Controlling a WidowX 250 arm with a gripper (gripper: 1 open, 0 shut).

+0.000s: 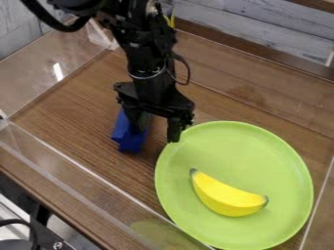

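Note:
My black gripper [151, 115] hangs over the wooden table, its open fingers pointing down around and just above a blue block [128, 138], which is partly hidden behind them. To the right lies a green plate [235, 151] with a yellow banana [225, 195] on it. The fingers are close to the plate's left edge.
The wooden table [72, 117] is clear to the left and behind the plate. A transparent edge strip runs along the front left, and a white wall stands at the back.

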